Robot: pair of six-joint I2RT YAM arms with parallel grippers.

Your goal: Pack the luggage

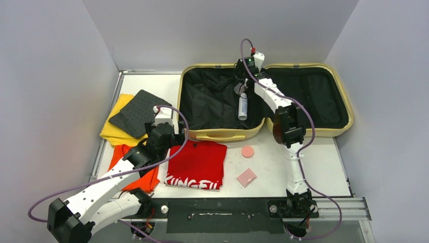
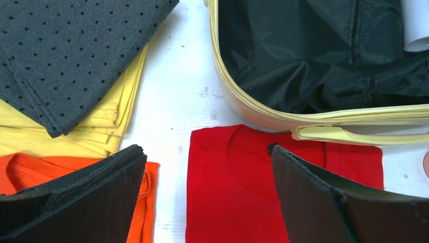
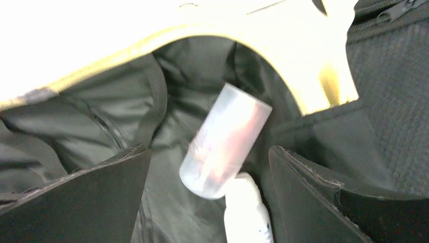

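An open yellow suitcase [image 1: 221,134] with black lining stands at the back. In its left half lie a white bottle [image 1: 243,107] and a pale translucent cylinder [image 3: 226,141], touching end to end in the right wrist view. My right gripper is open above them, holding nothing. My left gripper is open over the table, between the orange cloth [image 2: 146,202] and the folded red shirt [image 2: 227,197]. A dark dotted cloth [image 1: 142,112] rests on a yellow cloth [image 1: 112,132] at the left.
A pink round item [image 1: 247,152] and a pink square packet [image 1: 247,177] lie in front of the suitcase. Its right half [image 1: 313,101] looks empty. Bare white table [image 1: 318,172] shows at the front right.
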